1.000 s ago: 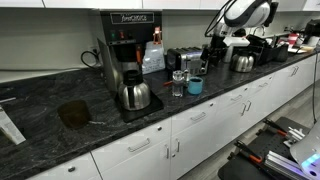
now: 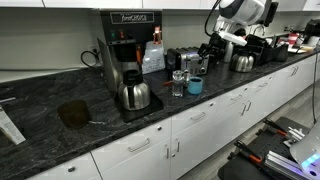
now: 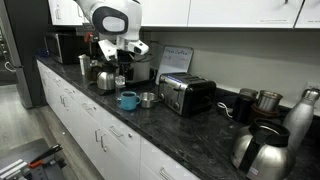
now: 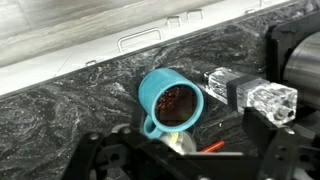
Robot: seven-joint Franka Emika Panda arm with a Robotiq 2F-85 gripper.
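A blue mug (image 4: 157,86) with dark brown contents stands upright on the black counter in the wrist view, its handle toward the bottom. It also shows as a blue mug (image 2: 195,86) near the counter's front edge and as a mug (image 3: 128,101) in exterior view 2. My gripper is open, its dark fingers wide apart at the bottom of the wrist view. Nothing shows held between them. In exterior view 1 the gripper (image 2: 208,50) hangs above the counter, behind and above the mug.
Beside the mug is a clear container with a dark band (image 4: 240,91). A shiny metal vessel (image 4: 304,62) stands farther right. A toaster (image 3: 185,92) and a steel carafe (image 3: 262,153) occupy the counter. Bare counter (image 4: 60,115) lies left of the mug.
The white arm has moved a little to the left. The mug and the nearby counter items look unmoved.
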